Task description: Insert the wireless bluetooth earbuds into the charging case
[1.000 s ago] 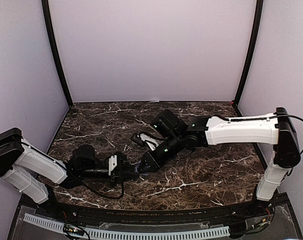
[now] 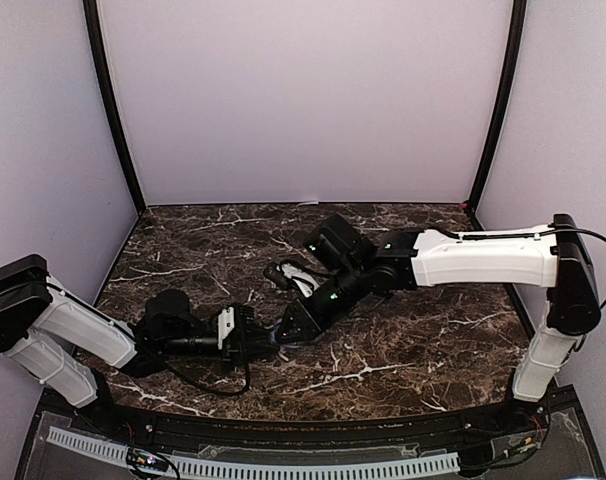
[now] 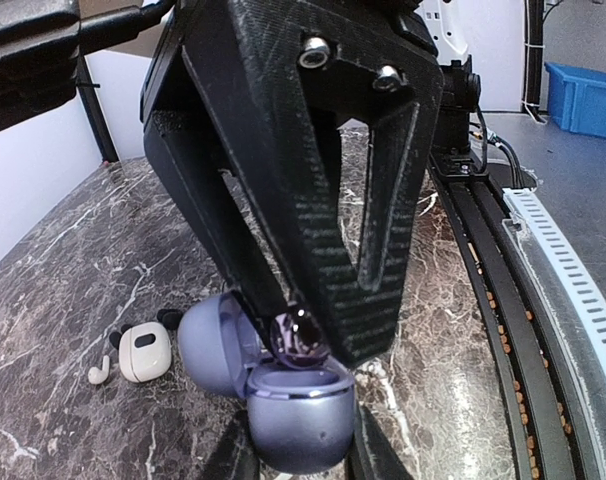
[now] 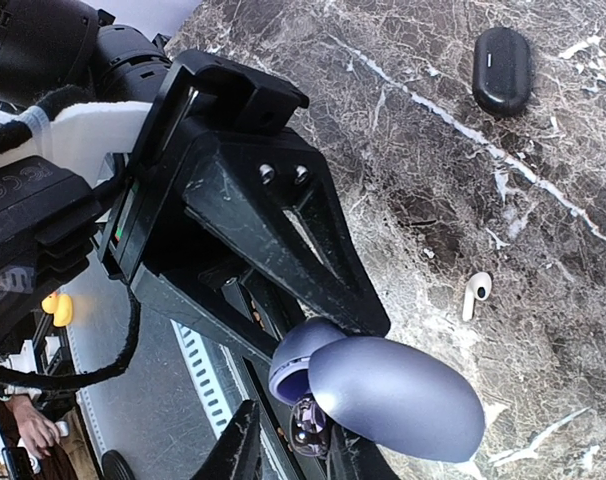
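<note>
The purple charging case (image 3: 301, 430) stands with its lid (image 3: 211, 345) swung open, and my left gripper is shut on its body. A shiny purple earbud (image 3: 298, 338) sits at the case's mouth, between the fingertips of my right gripper, which is shut on it. In the right wrist view the case lid (image 4: 398, 400) covers part of the opening. How deep the earbud sits in its slot cannot be told. From above, both grippers meet low in the middle, and the case (image 2: 283, 333) is mostly hidden.
A white earbud case (image 3: 145, 352) and a loose white earbud (image 3: 99, 371) lie on the marbled table. The right wrist view also has a black case (image 4: 501, 72) and a white earbud (image 4: 476, 295). The back of the table (image 2: 243, 225) is clear.
The right gripper's upper part has shifted very slightly over the case. Both arms otherwise hold their places, with the case between them.
</note>
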